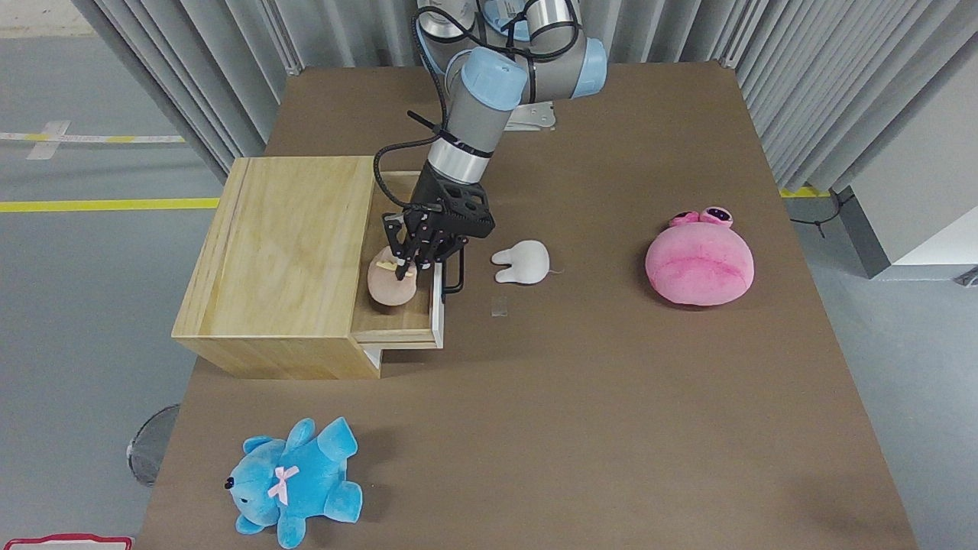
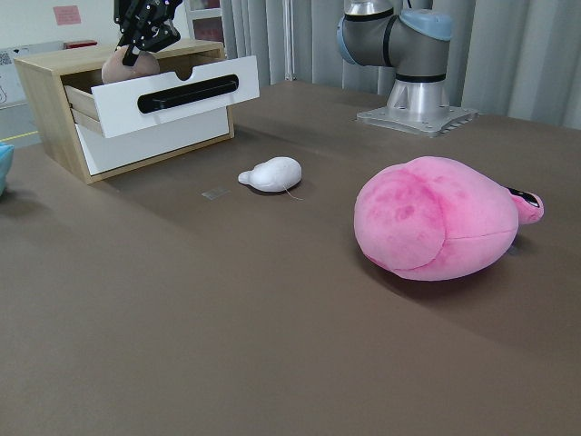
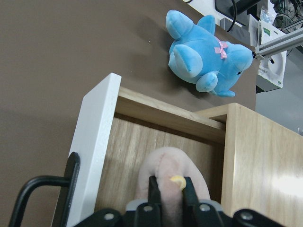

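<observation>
A pale pink round plush with a small yellow piece is held in my gripper over the pulled-out wooden drawer. In the wrist view my fingertips close on the plush, with the drawer floor behind it. In the left view the plush sits just at the top of the drawer's white front; whether it touches the drawer floor I cannot tell.
A white mouse plush lies right of the drawer, a large pink plush farther right. A blue bear lies at the front left. The table's front right is clear.
</observation>
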